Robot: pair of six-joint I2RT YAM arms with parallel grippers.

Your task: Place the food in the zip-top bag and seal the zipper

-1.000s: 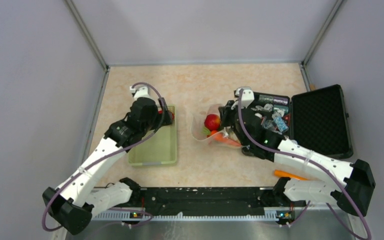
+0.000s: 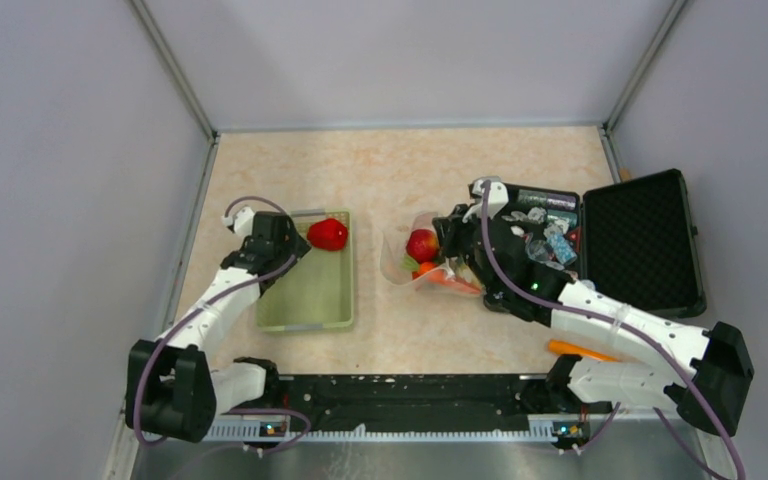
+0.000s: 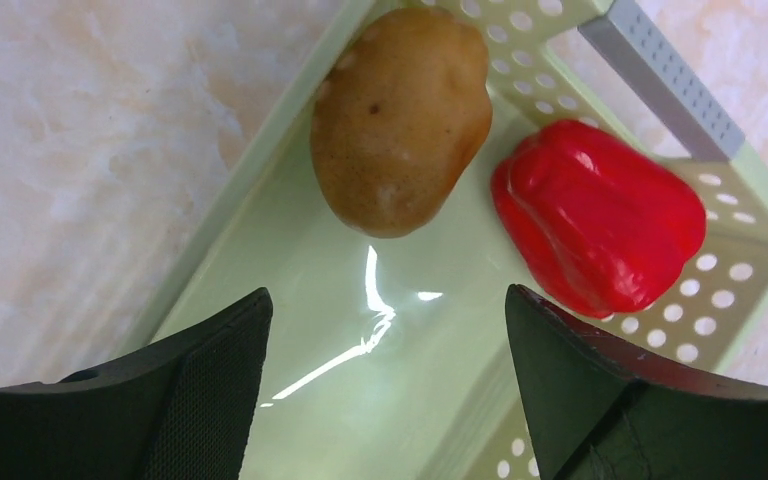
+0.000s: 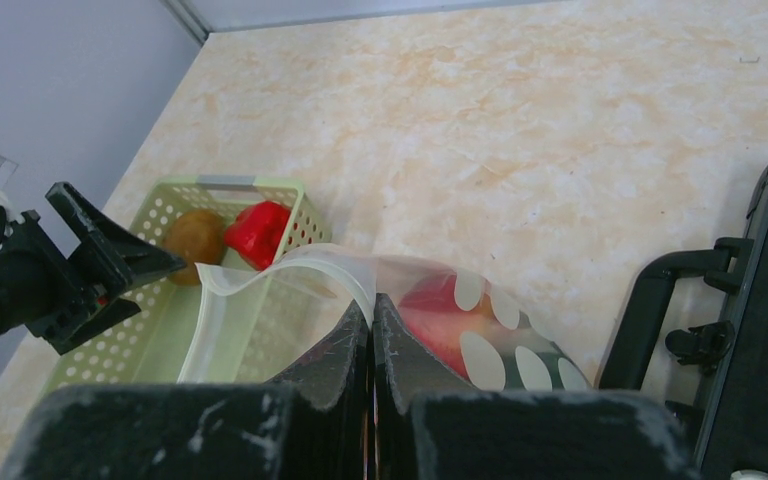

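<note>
The clear zip top bag (image 2: 393, 262) stands in the middle of the table, with a red round fruit (image 2: 421, 245) and orange carrots (image 2: 426, 270) inside. My right gripper is shut on the bag's rim, whose white zipper edge (image 4: 335, 266) curves out from between the fingers. My left gripper hangs open over the green basket (image 2: 304, 326), nothing between its fingers. Ahead of it in the left wrist view lie a brown potato (image 3: 400, 120) and a red bell pepper (image 3: 600, 215), side by side. The arm hides the potato in the top view.
An open black case (image 2: 643, 245) with several small packets stands at the right. A carrot-like orange stick (image 2: 580, 350) lies at the front right. Bare table stretches behind the basket and bag.
My left gripper has drawn back leftward from over the pepper, which now shows plainly in the basket. The right gripper and the bag have hardly moved.
</note>
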